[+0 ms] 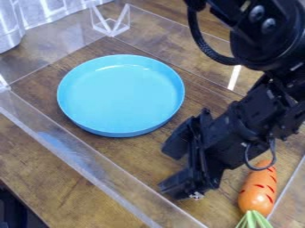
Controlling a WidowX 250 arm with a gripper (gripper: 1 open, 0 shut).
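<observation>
My black gripper [179, 167] hangs low over the wooden tray floor, right of centre, its fingers open with only bare wood visible near them. A toy carrot [259, 191] with green leaves lies to its right at the bottom edge, apart from the fingertips. A light blue plate [119, 94] sits upper left of the gripper.
Clear plastic walls [84, 156] border the work area on the left and near sides. A white curtain [18, 18] is at the top left. Bare wood lies left of and below the plate.
</observation>
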